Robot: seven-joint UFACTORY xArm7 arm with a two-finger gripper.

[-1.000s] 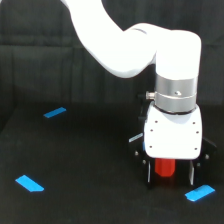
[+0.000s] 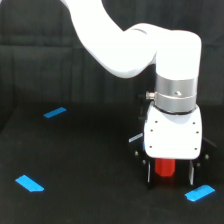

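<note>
The white arm reaches down at the right of the camera view, its gripper (image 2: 170, 183) pointing at the dark table. Two thin dark fingers (image 2: 191, 174) stand well apart below the white hand, so the gripper looks open. A red block (image 2: 164, 168) shows low between them, nearer the left finger, with a gap on the right. Its upper part is hidden by the hand. Whether it sits level with the fingers or behind them, I cannot tell.
Blue tape strips mark the dark surface: a near-right strip (image 2: 200, 193) close to the gripper, a near-left strip (image 2: 29, 184) and a far-left strip (image 2: 55, 113). The left and middle of the table are otherwise bare. A dark curtain (image 2: 60, 50) hangs behind.
</note>
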